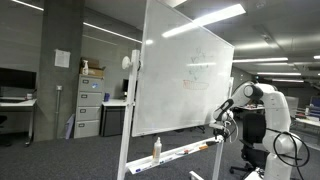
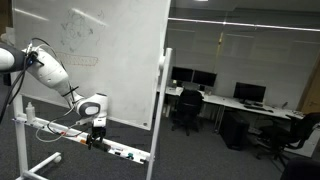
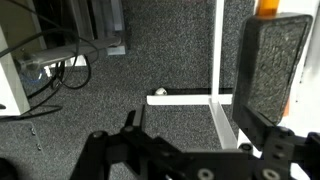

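A black eraser-like block [image 3: 271, 65] lies on the whiteboard's tray [image 1: 178, 154], at the right of the wrist view. My gripper is open, its fingers wide apart with bare floor and part of the stand showing between them. The right finger is close to the block's lower end, and the block lies mostly ahead of it, outside the gap. In exterior view 2 the gripper [image 2: 97, 138] points down at the tray, in front of the whiteboard [image 2: 90, 40]. Whether it touches anything there is too small to tell.
A bottle [image 1: 157, 149] stands on the tray, away from the arm. Small items [image 2: 128, 155] lie along the tray in exterior view 2. An orange object [image 3: 268, 7] shows beyond the block. The stand's white leg [image 3: 217, 50] runs below the tray.
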